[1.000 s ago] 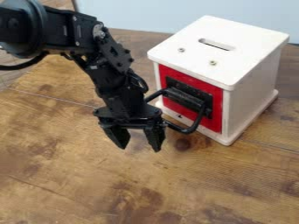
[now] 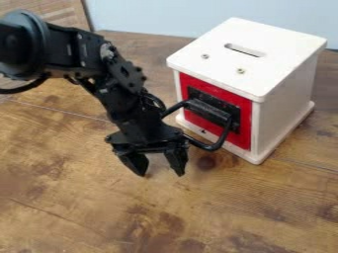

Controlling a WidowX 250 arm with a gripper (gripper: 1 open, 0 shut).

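Observation:
My black gripper [image 2: 158, 161] hangs low over the wooden table, left of a white wooden box [image 2: 272, 59] that has a slot in its top and a red front panel [image 2: 240, 138] with a black fitting [image 2: 211, 109]. A black bar or tube curves from that fitting down beside the gripper. The fingers point downward and stand apart, with no object visible between them.
The wooden tabletop [image 2: 93, 208] is clear in the foreground and to the left. A pale wall runs along the back, behind the box.
The gripper has shifted slightly, its right finger now a little farther right; the upper arm has also moved slightly. The box is unmoved.

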